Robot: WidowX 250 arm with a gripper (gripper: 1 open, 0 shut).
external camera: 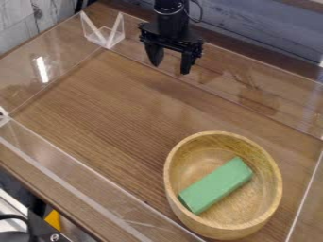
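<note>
My black gripper (171,51) is at the top centre of the camera view, low over the back of the wooden table, its two fingers apart and open, with no object visible between them. At the lower right a round tan bowl (183,213) holds a green block (217,185), lying diagonally inside it.
A clear plastic piece (108,28) stands near the back left, and another (4,118) is at the left edge. The middle of the wooden table (113,123) is bare. A dark wall runs along the back.
</note>
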